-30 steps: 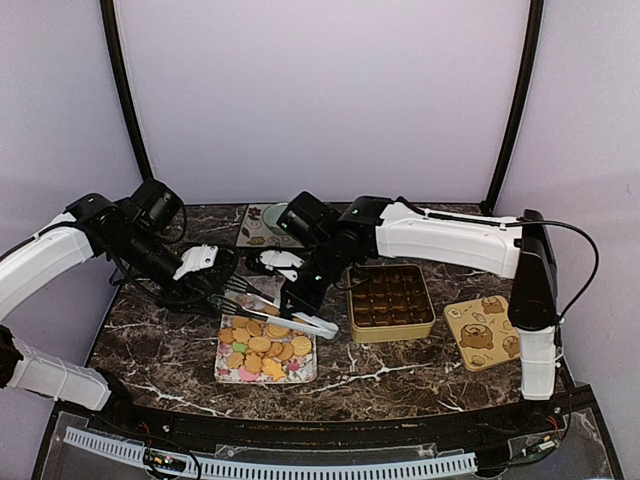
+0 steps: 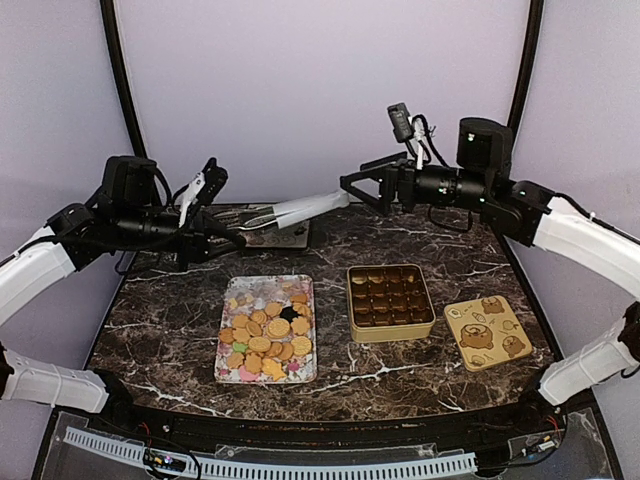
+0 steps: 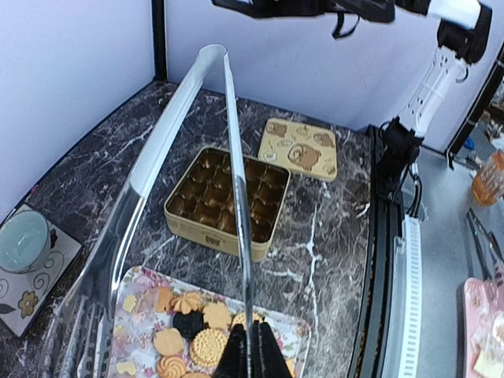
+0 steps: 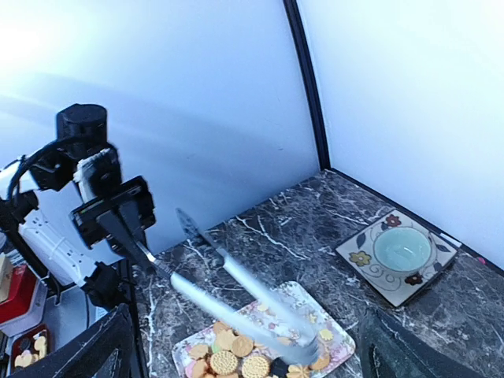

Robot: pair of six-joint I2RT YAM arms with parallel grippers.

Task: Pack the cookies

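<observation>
Clear-and-silver tongs (image 2: pixel 312 207) hang in the air, their bent end pointing right. My left gripper (image 2: pixel 238 240) is shut on one thin arm of the tongs; in the left wrist view that arm runs down between the dark fingers. The right gripper (image 2: pixel 362 190) stands open around or just beside the bent end of the tongs (image 4: pixel 295 339); contact cannot be told. Assorted cookies (image 2: pixel 262 340) lie on a flowered tray (image 2: pixel 222 372), below the grippers in the top view. To its right sits a tin (image 2: pixel 390 333) with empty brown compartments.
The tin's bear-patterned lid (image 2: pixel 488 332) lies flat right of the tin. A pale green bowl (image 4: pixel 402 250) rests on a patterned square mat (image 4: pixel 365 260) at the back, partly hidden from above. Bare marble surrounds the tray and tin.
Both grippers have moved up and back, off the cookie tray, with the tongs. The right gripper has swung right, away from the left, and now stands at the tongs' bent end.
</observation>
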